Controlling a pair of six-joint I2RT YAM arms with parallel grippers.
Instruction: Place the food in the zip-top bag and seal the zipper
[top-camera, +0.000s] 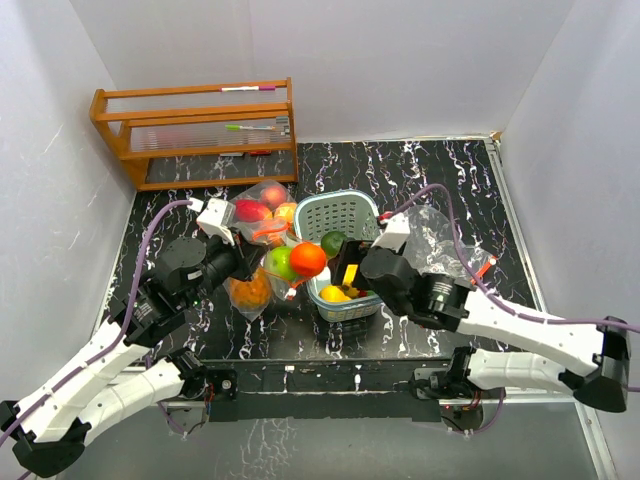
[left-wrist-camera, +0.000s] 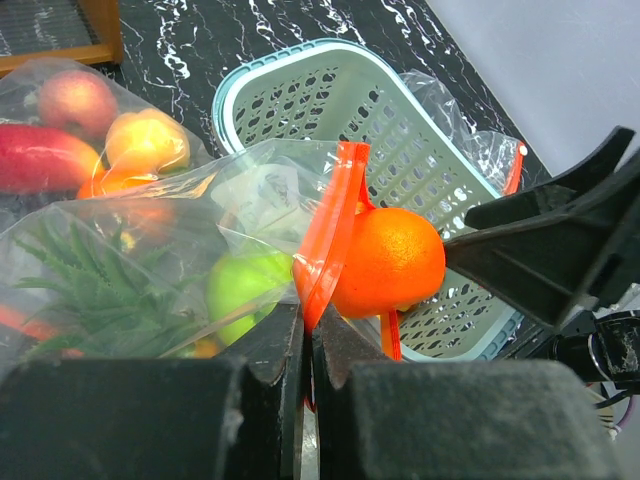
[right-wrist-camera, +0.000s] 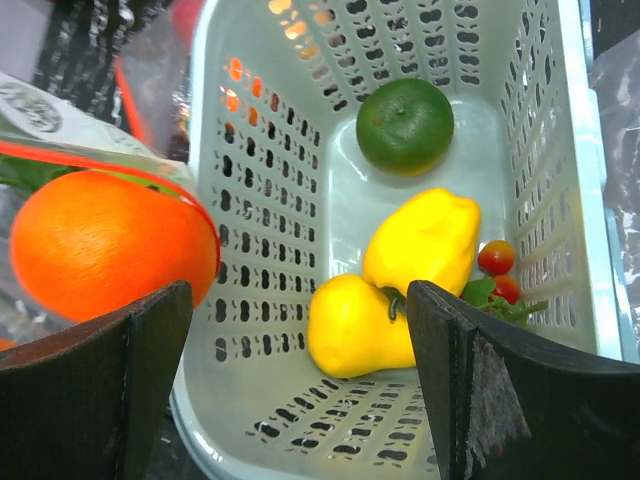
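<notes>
A clear zip top bag (left-wrist-camera: 255, 215) with an orange zipper strip holds a green fruit (left-wrist-camera: 238, 285) and a spiky-leaved item (left-wrist-camera: 105, 275). My left gripper is shut on the bag's edge at the strip. At the bag's mouth rests an orange (left-wrist-camera: 390, 262), partly behind the strip. Over the basket, my right gripper stands open with nothing between its fingers. The orange lies outside its fingers, beyond the left finger; in the left wrist view one fingertip (left-wrist-camera: 470, 247) reaches the orange's side, and whether they touch is unclear.
The pale green basket (right-wrist-camera: 250, 420) contains a round green citrus fruit (right-wrist-camera: 405, 127), yellow peppers (right-wrist-camera: 425, 240) and small tomatoes (right-wrist-camera: 497, 257). Other filled bags (top-camera: 250, 290) lie to the left. An empty-looking bag (top-camera: 430, 240) is on the right. A wooden rack (top-camera: 200, 145) stands behind.
</notes>
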